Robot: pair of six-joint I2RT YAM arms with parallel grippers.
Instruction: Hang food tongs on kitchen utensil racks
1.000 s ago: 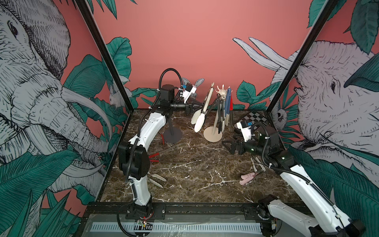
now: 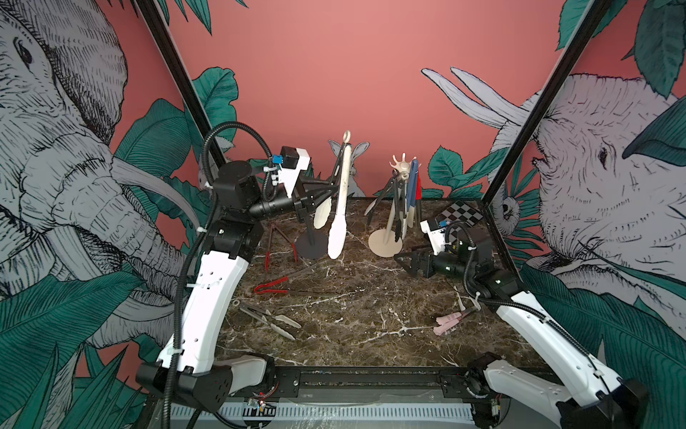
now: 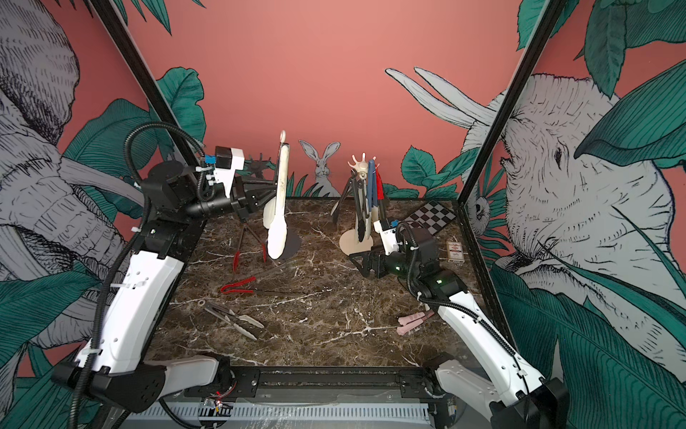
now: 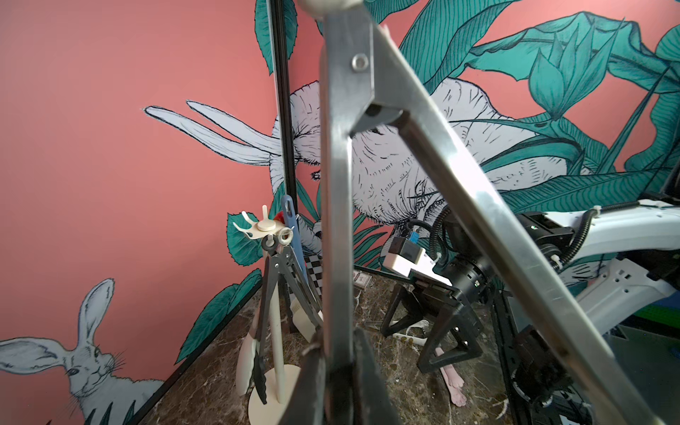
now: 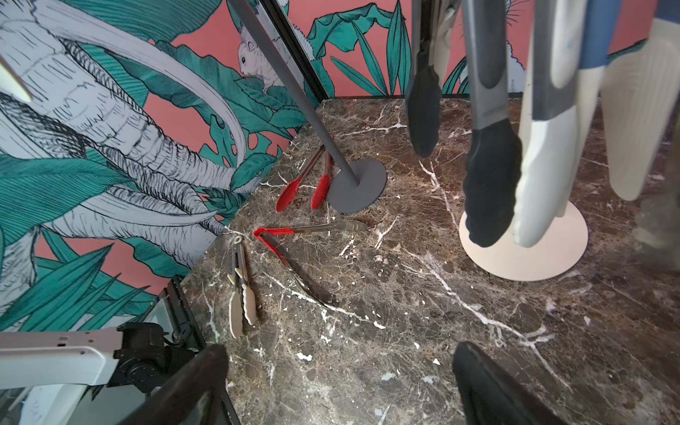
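Observation:
My left gripper (image 2: 330,191) holds steel tongs with white heads (image 2: 338,228) raised near the dark rack, whose base (image 5: 356,185) shows in the right wrist view; their hinge end fills the left wrist view. The cream rack (image 2: 386,246) carries several tongs and utensils (image 2: 411,189). My right gripper (image 2: 403,262) stands open and low, beside the cream rack's base, with nothing visible between its fingers.
Red-tipped tongs (image 2: 271,286) and steel tongs (image 2: 275,321) lie on the left of the marble table; pink tongs (image 2: 450,321) lie at right. A checkered board (image 2: 461,214) is at back right. The front middle is clear.
My left gripper has moved left and toward the viewer, carrying the tongs from beside the cream rack to in front of the dark one. The right arm has shifted slightly left.

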